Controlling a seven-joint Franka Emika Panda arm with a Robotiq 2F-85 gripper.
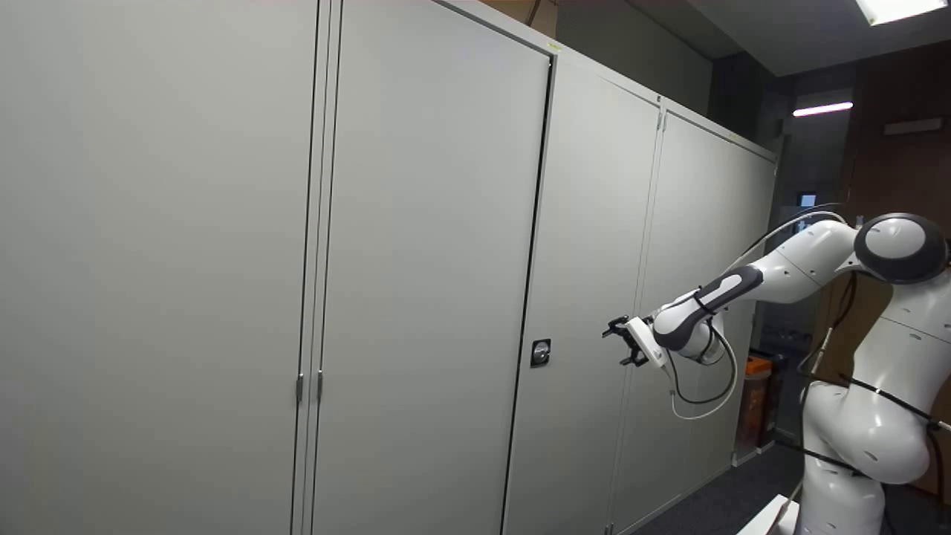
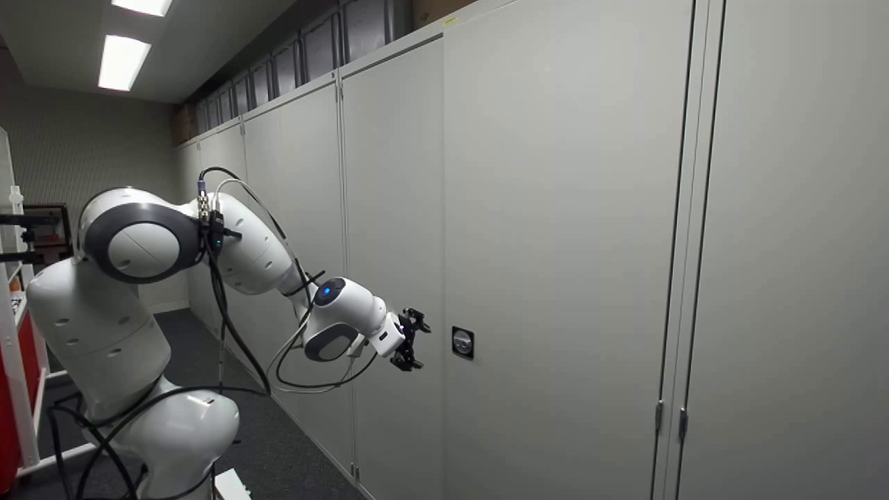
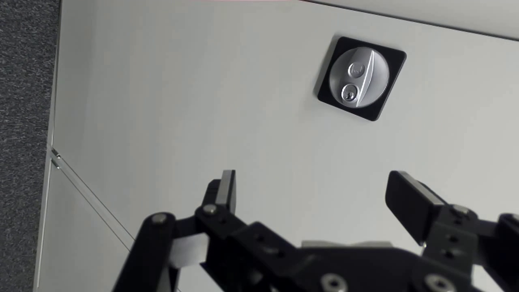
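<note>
A round silver lock knob (image 3: pixel 369 78) on a square black plate is set in the grey cabinet door (image 3: pixel 219 97). It lies above the gap between my fingertips in the wrist view. The same knob (image 1: pixel 541 352) is at the left edge of its door in exterior view 1, and the knob (image 2: pixel 462 342) shows to the right of my gripper (image 2: pixel 423 344) in exterior view 2. My gripper stands open with its fingers wide apart and nothing between them. A clear gap separates it from the knob.
Tall grey cabinets (image 1: pixel 428 267) form a flat wall along the whole side. Narrow vertical handles (image 1: pixel 310 387) sit at another door seam. An orange-lidded bin (image 1: pixel 755 392) stands behind the arm. The space in front of the knob is clear.
</note>
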